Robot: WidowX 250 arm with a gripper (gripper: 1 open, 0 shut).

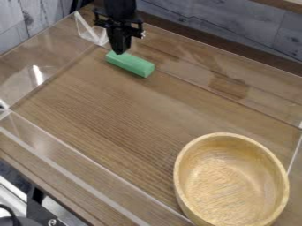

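Observation:
A dark gripper [118, 39] on its arm is at the top of the camera view, pointing down just above the upper end of a green block [130, 64]. The block lies flat on the wooden table [118, 132]. The gripper is small and dark here, so whether its fingers are open or shut cannot be made out.
A large tan round bowl [230, 177] stands at the lower right. Grey walls border the back, and a pale, clear object [92, 30] is at the upper left beside the arm. The middle and left of the table are clear.

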